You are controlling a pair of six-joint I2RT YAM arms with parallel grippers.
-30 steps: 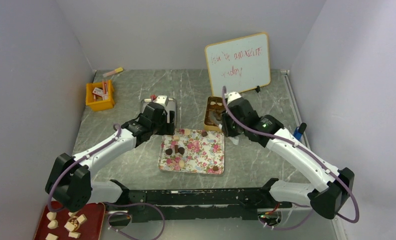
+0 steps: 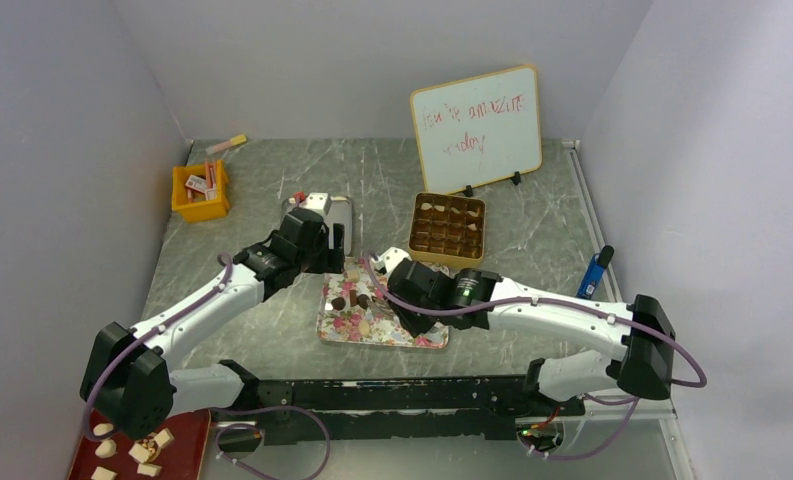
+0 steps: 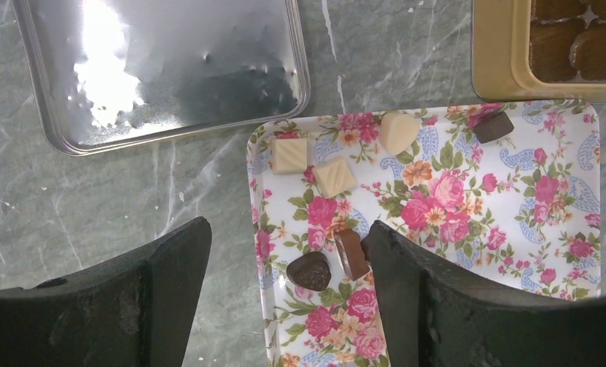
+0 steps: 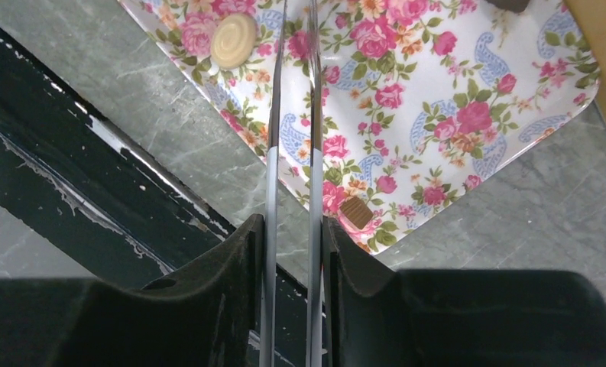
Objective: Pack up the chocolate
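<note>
On the floral tray lie white chocolates, a dark heart-shaped one, a brown bar, a dark square, a round white piece and a small brown square. The gold box with brown compartments, some holding pale pieces, stands behind. My left gripper hangs over the tray's back-left, open, nothing seen between its fingers. My right gripper is low over the tray, its long tweezer tips slightly apart at the frame's top; what lies at the tips is hidden.
A metal tray sits behind on the left. A yellow bin, a whiteboard and a blue object line the edges. A red tray of chocolates is at bottom left. The marble is clear beside the floral tray.
My right gripper has moved from over the gold box down and left to the floral tray, uncovering the box. The left arm has shifted very slightly.
</note>
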